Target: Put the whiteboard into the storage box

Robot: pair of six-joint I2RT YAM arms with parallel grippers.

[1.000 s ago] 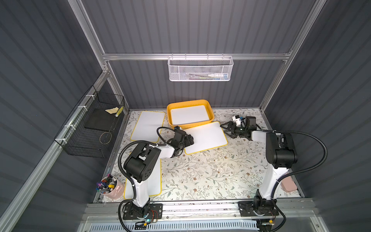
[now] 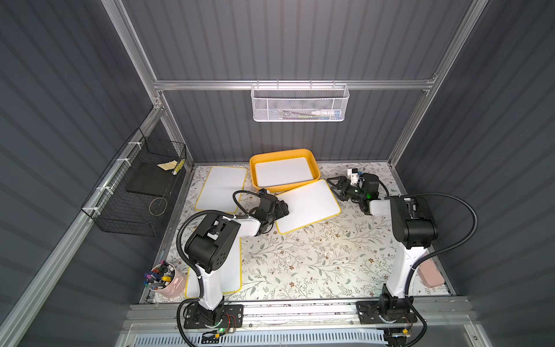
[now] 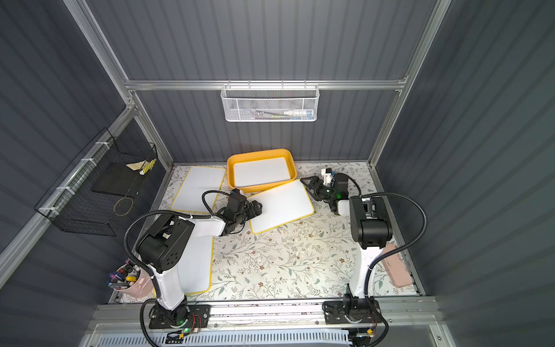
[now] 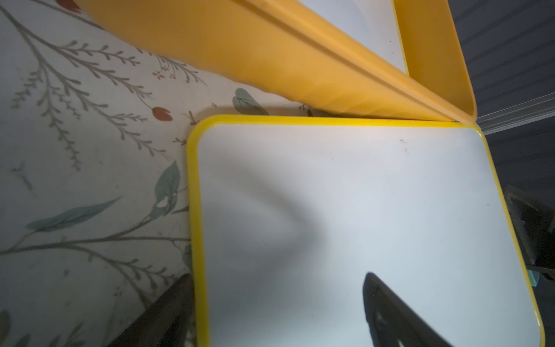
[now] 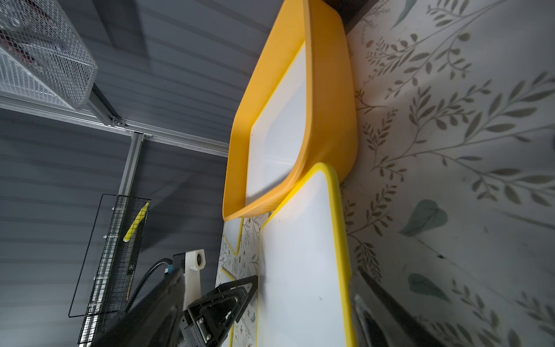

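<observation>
The white whiteboard (image 2: 306, 207) with a yellow rim sits just in front of the orange storage box (image 2: 314, 162). Its far edge meets the box's front wall in the right wrist view. At the board's left end, my left gripper (image 2: 284, 208) is open; its dark, blurred fingers (image 4: 390, 312) reach into the lower part of the left wrist view. My right gripper (image 2: 335, 188) stands open at the right end, and the board's yellow edge (image 5: 343, 260) runs between its fingers. Neither gripper visibly clamps the board. A white board (image 2: 283, 171) lies inside the box.
Another whiteboard (image 2: 222, 186) lies left of the box, and one more (image 2: 231, 271) is partly under the left arm. A pen cup (image 2: 171, 283) is at the front left, a pink case (image 2: 430, 273) at the front right. The front middle is clear.
My right gripper has moved slightly left toward the whiteboard. The board has shifted a little, its near left corner coming forward. The left arm looks still.
</observation>
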